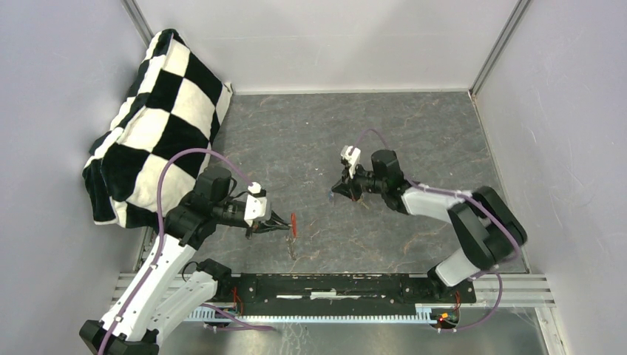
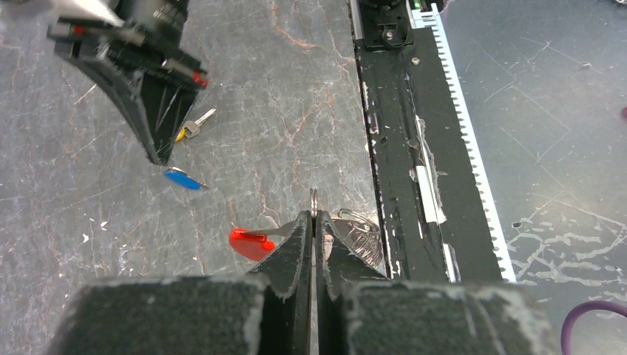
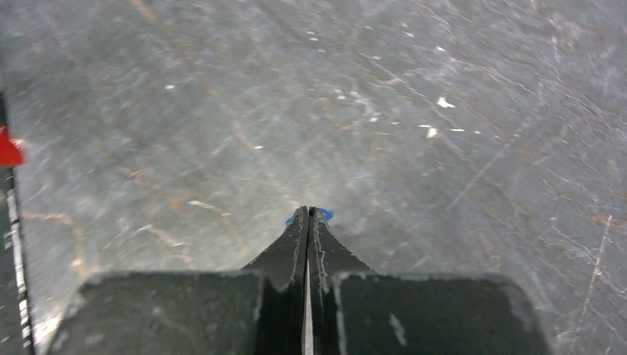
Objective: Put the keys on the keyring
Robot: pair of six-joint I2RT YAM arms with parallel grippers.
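My left gripper is shut on the keyring [image 2: 358, 228], which carries a red-headed key [image 2: 250, 244]; it hangs at the lower left of the table in the top view. My right gripper [image 1: 336, 188] is shut on a blue key [image 2: 182, 178], which hangs from its fingertips off the table. In the right wrist view the blue key [image 3: 325, 214] is mostly hidden behind them. A yellow key [image 2: 191, 129] lies beside it, partly behind the right gripper in the left wrist view.
A checkered cushion [image 1: 160, 115] fills the left back corner. The grey table [image 1: 281, 140] is otherwise clear at the back. A black rail [image 1: 370, 285] runs along the front edge.
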